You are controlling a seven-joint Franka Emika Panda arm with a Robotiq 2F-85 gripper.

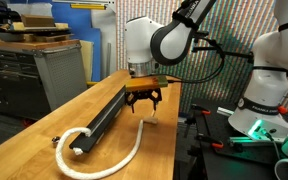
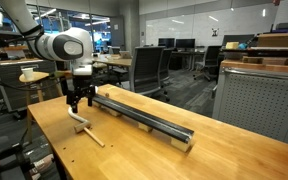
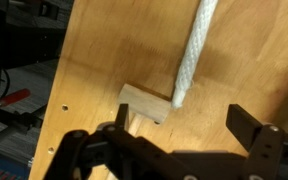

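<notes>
Above the wooden table my gripper (image 1: 144, 104) hangs pointing down, fingers wide apart, with nothing between them. In the wrist view its two dark fingers (image 3: 246, 128) straddle a small pale wooden block (image 3: 144, 102) and the end of a white hose (image 3: 196, 48). Both lie on the tabletop ahead of the fingertips, side by side. Exterior view 1 has the block (image 1: 151, 121) just under and to the right of the gripper, while the white hose (image 1: 124, 163) curls toward the near left. A thin stick (image 2: 93, 138) lies beside the block in exterior view 2.
A long dark rail (image 2: 149, 118) lies across the table beside the hose, raised on small wooden blocks. The table's edge runs close by the block. Much of the tabletop (image 2: 224, 145) beyond the rail is bare. A grey cabinet (image 2: 256, 95) stands behind.
</notes>
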